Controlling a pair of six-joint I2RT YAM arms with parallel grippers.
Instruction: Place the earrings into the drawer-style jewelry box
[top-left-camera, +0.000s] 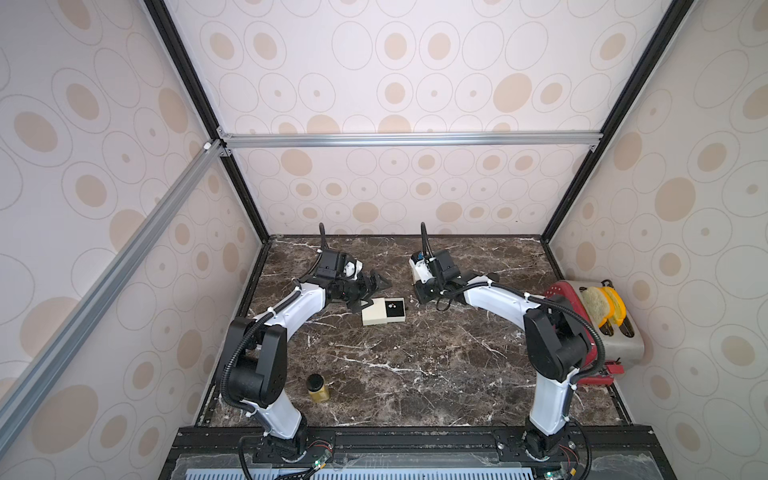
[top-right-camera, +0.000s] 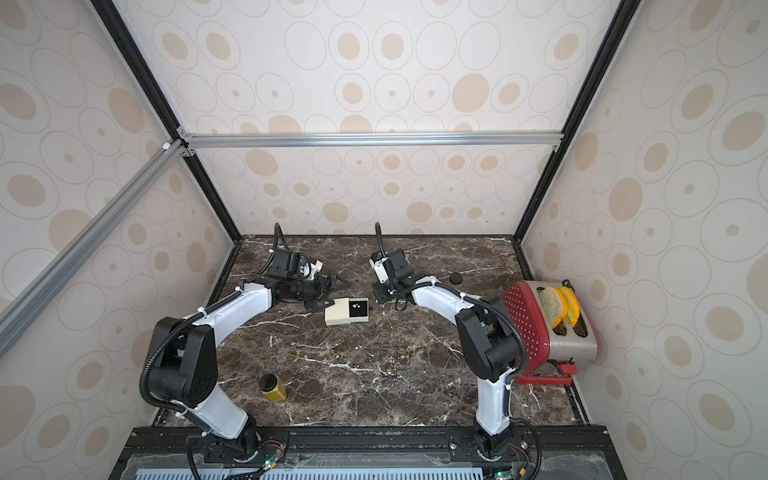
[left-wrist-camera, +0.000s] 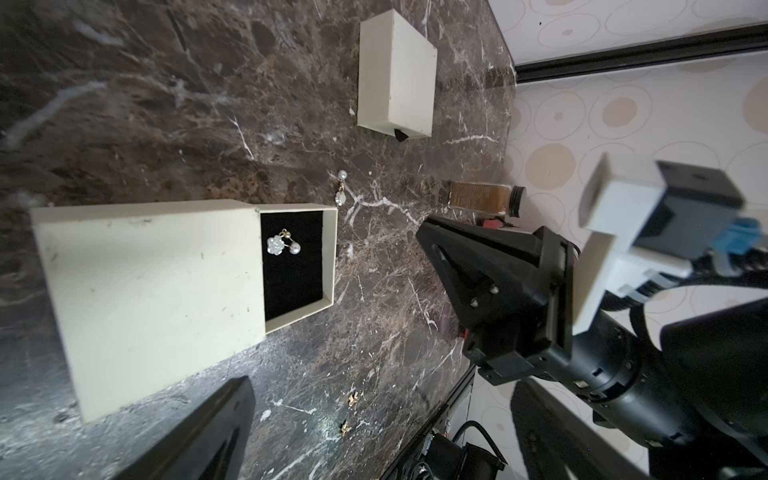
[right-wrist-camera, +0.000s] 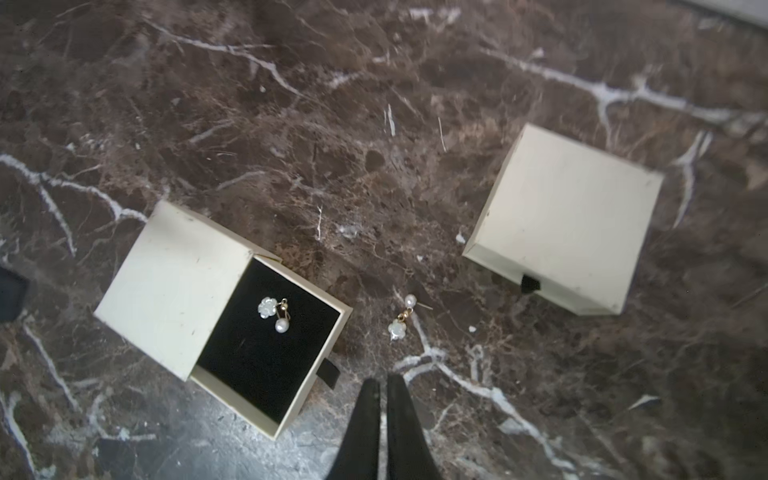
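Observation:
An open cream drawer box (right-wrist-camera: 172, 280) has one pearl-and-flower earring (right-wrist-camera: 272, 308) on its black lining (right-wrist-camera: 264, 360). A second pearl-and-flower earring (right-wrist-camera: 404, 318) lies on the marble between it and a closed cream box (right-wrist-camera: 564, 216). My left gripper is over the open box, fingers wide open with nothing between them. My right gripper hangs above the loose pearl-and-flower earring's side of the table, fingers close together with a narrow gap, nothing seen between them.
A red toaster (top-left-camera: 576, 312) with yellow items stands at the right edge. A yellow jar (top-left-camera: 318, 392) sits front left, and a dark round object (top-right-camera: 456, 278) lies back right. The front middle table has two small gold earrings on it.

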